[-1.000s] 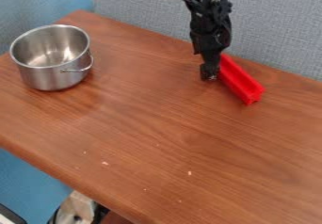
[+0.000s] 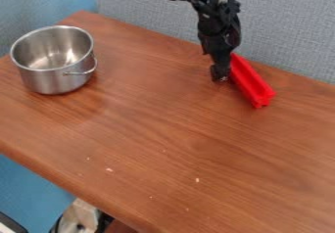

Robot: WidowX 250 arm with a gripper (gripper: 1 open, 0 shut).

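My black gripper (image 2: pixel 220 72) reaches down from the top of the camera view to the table, at the left end of a long red object (image 2: pixel 252 84), which lies diagonally near the back edge. Whether the fingers are open or closed on it is too small to tell. A steel pot (image 2: pixel 54 72) with a wire handle stands at the far left of the wooden table (image 2: pixel 157 159).
Grey fabric panels stand behind the table and blue at the left. The middle and front of the tabletop are clear apart from small specks. Some objects show below the front left edge.
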